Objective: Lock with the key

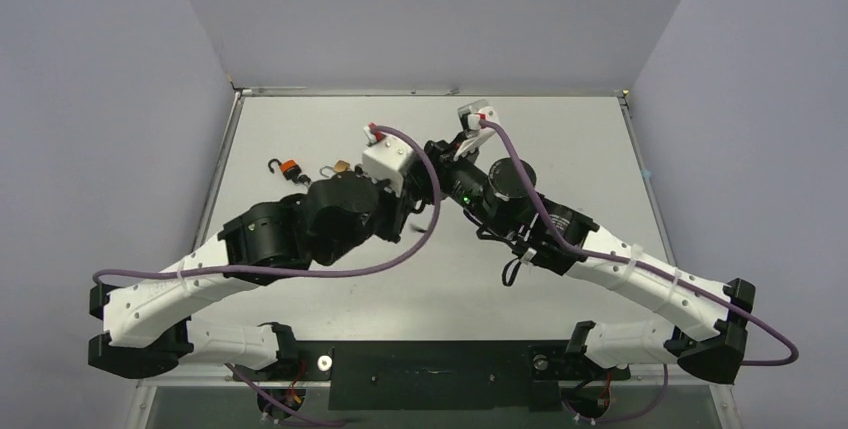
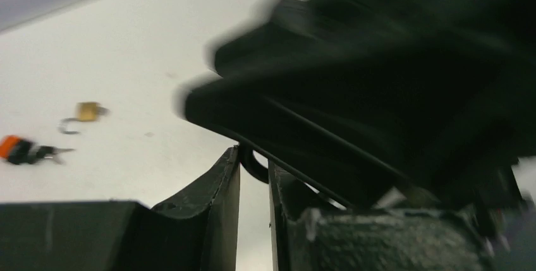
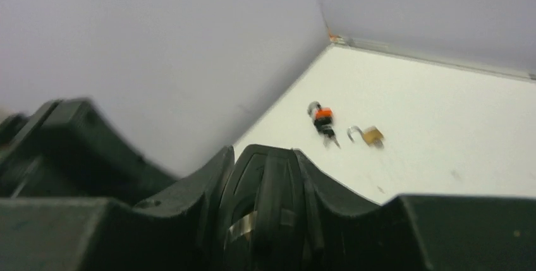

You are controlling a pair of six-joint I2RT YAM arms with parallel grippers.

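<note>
My right gripper is shut on a dark object (image 3: pixel 260 189) with a shiny metal patch low on it; what it is stays unclear. My left gripper stands a little open, white table showing between its fingers. A dark curved loop (image 2: pixel 253 165) shows at that gap; whether it touches the fingers cannot be told. The big dark mass of the other arm fills the upper right of the left wrist view. On the table lie a brass padlock (image 1: pixel 341 167), its shackle seemingly swung open, and a key (image 2: pixel 58 151) on an orange-and-black holder (image 1: pixel 290 169).
Both grippers are close together above the table middle and overlap from above, hiding their tips there. The white table (image 1: pixel 560 209) is bare at the right and front. A grey wall (image 3: pixel 158 50) rises along the left side.
</note>
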